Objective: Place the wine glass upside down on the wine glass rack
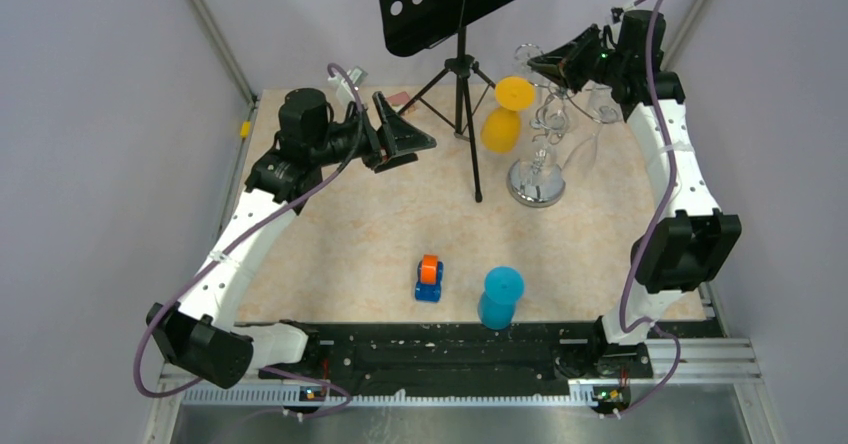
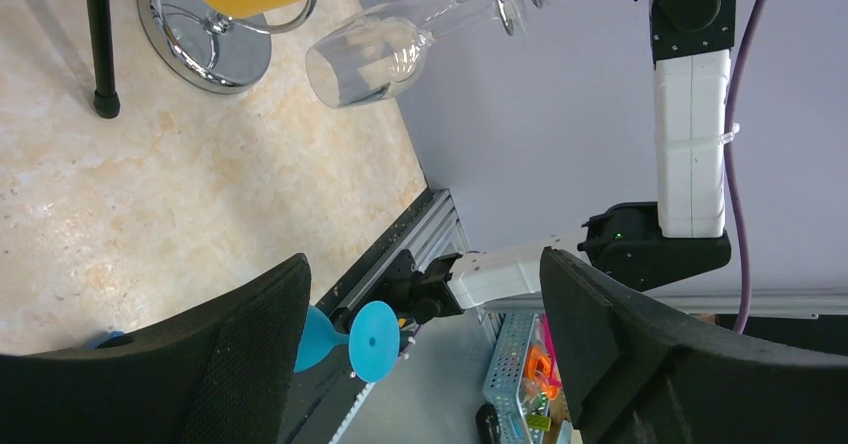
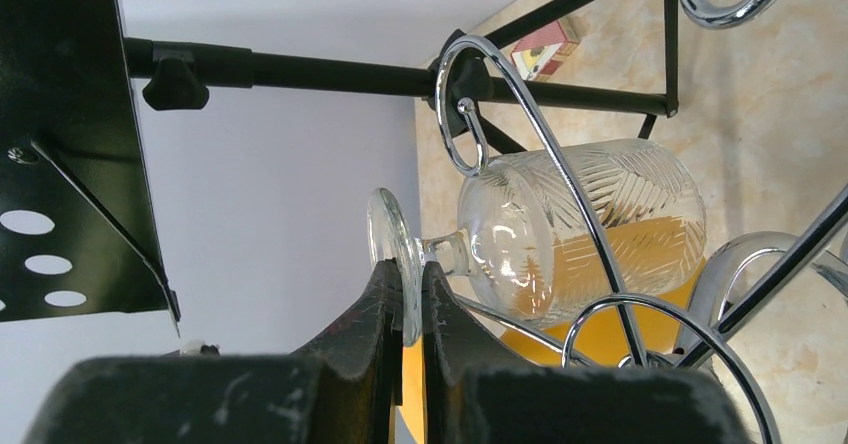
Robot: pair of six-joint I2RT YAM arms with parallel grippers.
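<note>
A chrome wine glass rack (image 1: 536, 186) stands right of centre. In the right wrist view, my right gripper is shut on the round foot of a clear wine glass (image 3: 590, 229) with a patterned bowl. This glass hangs upside down, its stem beside a curved rack wire (image 3: 560, 154); whether the wire bears its weight I cannot tell. A yellow-orange wine glass (image 1: 502, 129) is upside down on the rack's left side. Another clear glass (image 2: 370, 59) hangs inverted from a loop. My left gripper is open and empty, left of the rack.
A black music stand (image 1: 462, 69) rises close behind and left of the rack, one leg near its base. Toward the front edge are a blue wine glass (image 1: 497, 309) and a blue-orange toy (image 1: 428, 279). The table's left-middle area is clear.
</note>
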